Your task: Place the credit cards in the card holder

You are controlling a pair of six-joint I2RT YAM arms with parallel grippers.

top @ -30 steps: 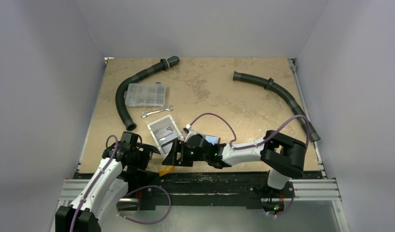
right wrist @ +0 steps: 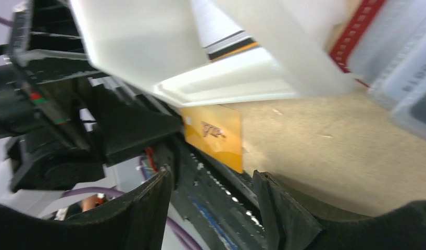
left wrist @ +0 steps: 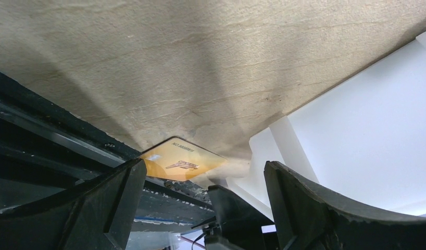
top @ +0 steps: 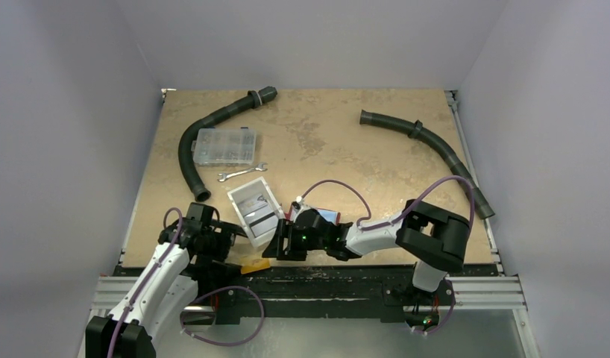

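Observation:
A yellow card lies flat at the table's front edge, partly over the dark rail. In the left wrist view the same yellow card shows beyond the fingertips. My left gripper is open and holds nothing. A white box with cards inside stands tilted on the table between the grippers. My right gripper has its fingers apart, empty, with the yellow card in front of it. Whether the right fingers touch the card cannot be told. A blue-and-red card holder is partly hidden behind the right arm.
A clear organizer, a wrench and a dark hose lie at the left. Another hose lies at the right. The table's middle and back are clear.
My right gripper has moved slightly to the right, away from the yellow card. More of that card shows, turned somewhat flatter along the edge. The left arm has not moved.

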